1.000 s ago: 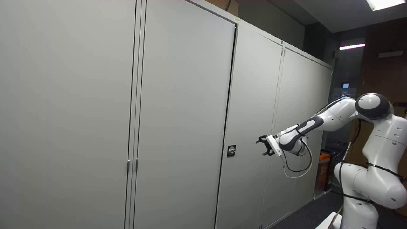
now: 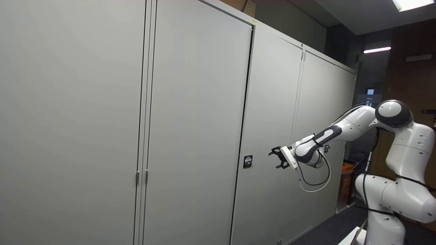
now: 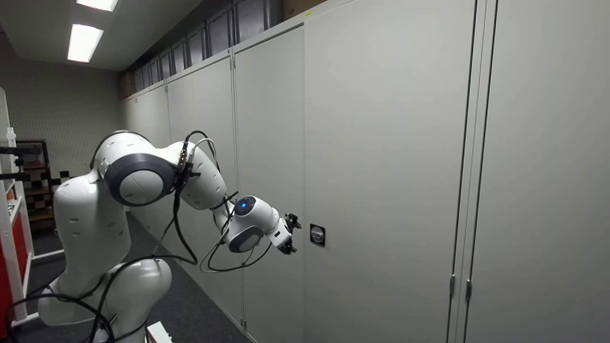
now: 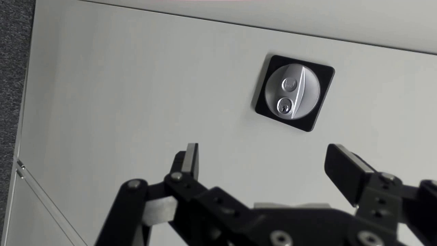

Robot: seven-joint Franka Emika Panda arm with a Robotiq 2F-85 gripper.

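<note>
A round silver turn-latch with a keyhole (image 4: 284,106) sits on a square black plate (image 4: 321,78) on the pale grey cabinet door (image 4: 155,90). In exterior view 1 the same latch (image 2: 248,161) is near the door's left edge, and my gripper (image 2: 273,160) is to its right, apart from it. Exterior view 2 has the gripper (image 3: 294,235) left of the latch (image 3: 317,235). In the wrist view my gripper stands open, with a wide gap and nothing between its fingers. The latch appears above that gap, towards the right finger.
Further tall cabinet doors (image 2: 196,122) run along the wall on both sides, all flat and closed. An orange-topped bin (image 2: 346,171) stands past the far cabinet. Cables (image 3: 188,251) hang in loops from the arm. Dark carpet (image 3: 188,297) lies bare along the cabinets.
My gripper has moved a little to the left in exterior view 1, nearer the latch, and slightly lower. The cabinet doors and the latch look the same.
</note>
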